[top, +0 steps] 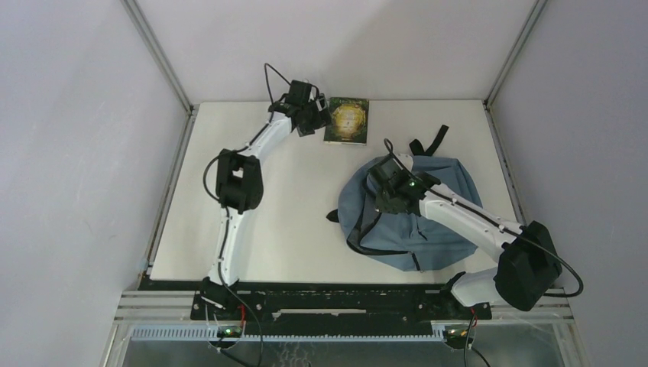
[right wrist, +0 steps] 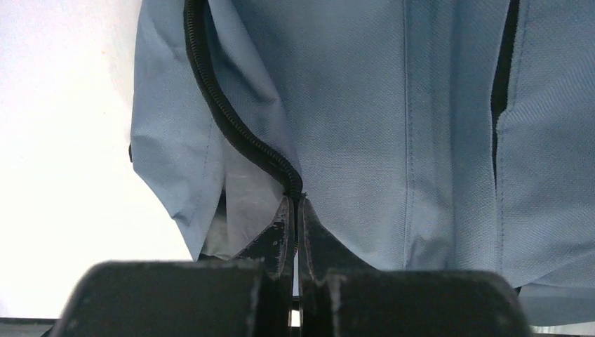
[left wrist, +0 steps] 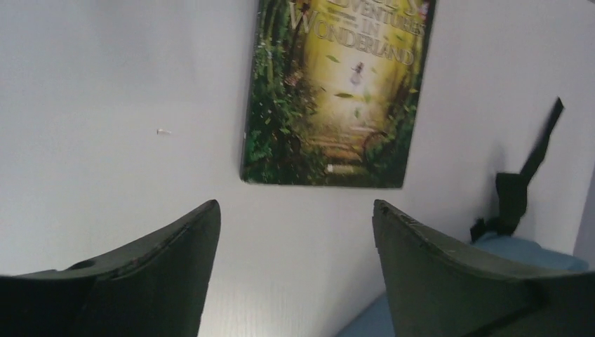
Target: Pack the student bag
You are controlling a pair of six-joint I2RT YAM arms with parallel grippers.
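Note:
An Alice's Adventures in Wonderland book (top: 347, 120) lies flat at the back of the table. In the left wrist view the book (left wrist: 333, 112) is just beyond my open left gripper, with nothing between its fingers. The blue bag (top: 439, 229) lies on the right of the table. Over it is my right gripper (top: 386, 200); in the right wrist view it is shut at the bag's black zipper edge (right wrist: 245, 140). The zipper runs down to its fingertips, which pinch that edge or touch it.
The bag's black strap (top: 435, 141) sticks up toward the back right. The left and middle of the white table (top: 298, 229) are clear. Walls stand at left, back and right.

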